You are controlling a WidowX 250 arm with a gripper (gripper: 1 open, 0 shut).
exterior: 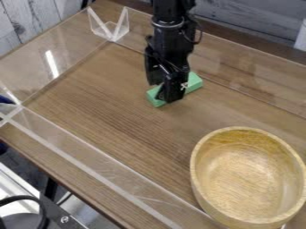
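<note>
The black robot arm reaches down from the top centre to the middle of the table, its gripper [166, 85] low over a green object [191, 81]. The green object lies partly behind and under the gripper, showing on both sides of it. The fingertips are dark and small, so whether anything sits between them is hard to see.
A large cream bowl [248, 173] stands at the front right. A clear plastic piece [109, 25] is at the back left. Black cables lie off the bottom-left edge. The wooden table [96, 107] is mostly bare at left and centre.
</note>
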